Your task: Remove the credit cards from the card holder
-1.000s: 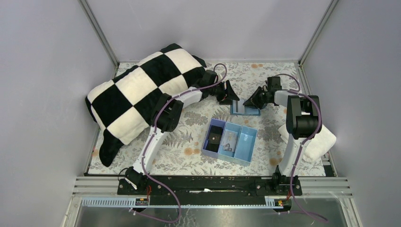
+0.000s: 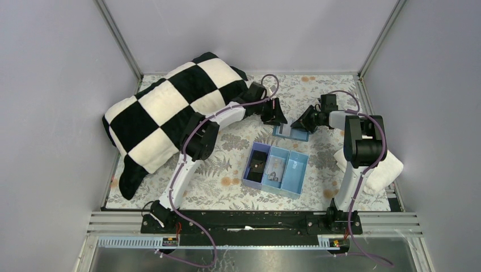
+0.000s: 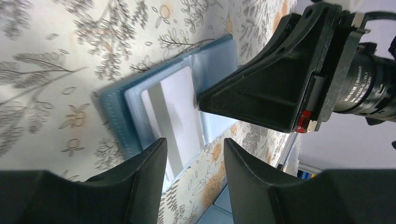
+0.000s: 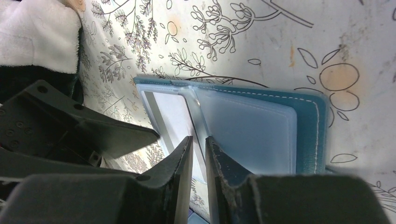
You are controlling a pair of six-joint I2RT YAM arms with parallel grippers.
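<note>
The blue card holder [image 2: 299, 134] lies open on the table between both grippers. A white card with a grey stripe sits in its clear sleeve; in the right wrist view, one edge of the card [image 4: 173, 109] shows at the sleeve's mouth. My left gripper is open over the card's striped side, with clear space between its fingers. My right gripper is open only a narrow gap, its fingertips at the card's edge by the sleeve's mouth. Whether they touch the card cannot be made out.
A three-part organizer box [image 2: 292, 193] stands in front of the holder, with a dark item [image 2: 257, 165] in its left compartment. At the left lies a big checkered cushion [image 2: 173, 107], and at the right a white towel [image 2: 385, 173]. Bare table surrounds the box.
The holder has slid slightly left, and my right gripper has shifted a little with it. My left gripper has moved slightly right and toward the front, over the holder's left part.
</note>
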